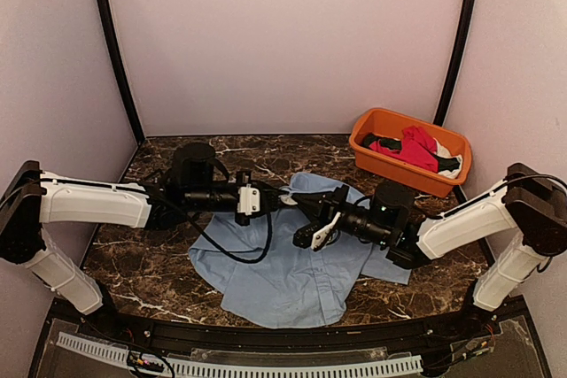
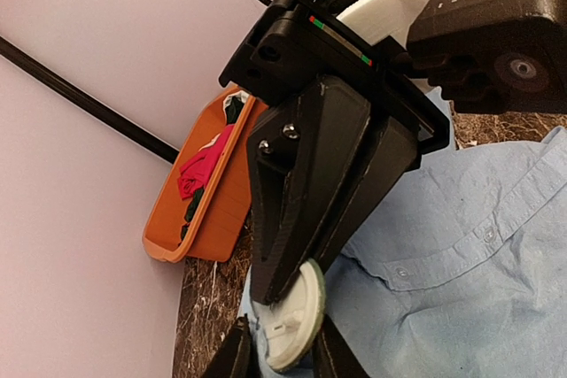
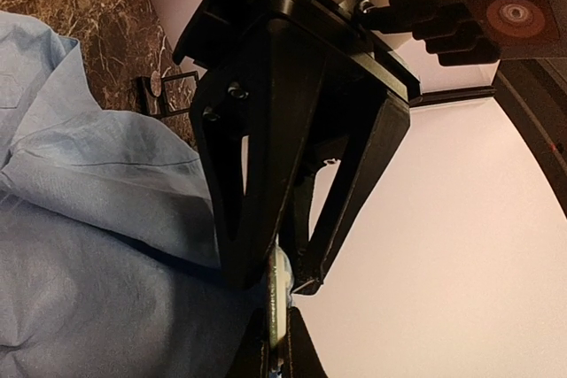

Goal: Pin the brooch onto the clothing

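A pale, round brooch [image 2: 299, 320] with a greenish rim is held at its edge by my right gripper [image 1: 303, 201], whose fingers are shut on it. In the right wrist view the brooch [image 3: 279, 298] appears edge-on. My left gripper [image 1: 282, 194] faces it from the left and is part open, one finger [image 2: 232, 353] on each side of the brooch. A strip of blue cloth shows beside the brooch there. The light blue shirt [image 1: 283, 276] lies spread below both grippers. I cannot tell whether the pin passes through the cloth.
An orange bin [image 1: 409, 179] with red, black and white cloth stands at the back right. Dark marbled tabletop [image 1: 151, 276] is bare around the shirt. Both arms meet closely above the shirt's upper part, leaving little room between them.
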